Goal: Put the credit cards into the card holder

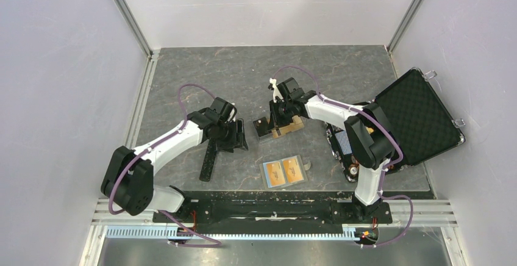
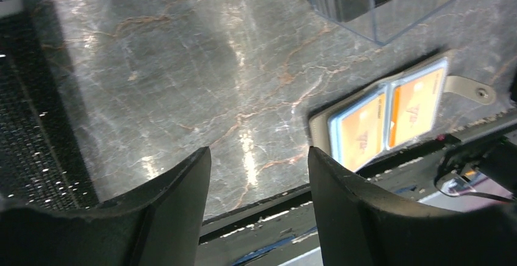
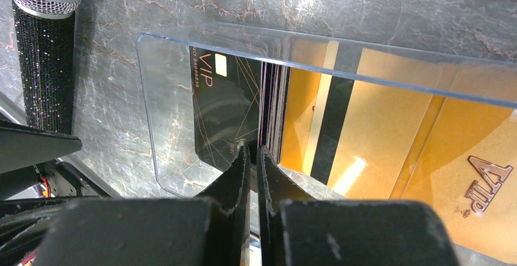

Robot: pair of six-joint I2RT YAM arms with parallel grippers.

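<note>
A clear box [image 3: 177, 125] holds a black VIP card [image 3: 225, 101], several cards on edge [image 3: 273, 107] and gold cards [image 3: 390, 132]. Over it, my right gripper is shut, its tips pressed together at the lower end of the edge-on cards; nothing shows between them, and contact is hard to judge. The card holder [image 1: 285, 172] lies flat near the table front, with a blue-and-gold card [image 2: 361, 129] and a gold card [image 2: 417, 104] side by side in it. My left gripper stands open and empty, left of the box and holder.
A black sparkly microphone [image 1: 208, 161] lies under the left arm. On the right stands an open black case [image 1: 420, 116] with items inside, partly hidden by the right arm. The back of the table [image 1: 231, 68] is clear.
</note>
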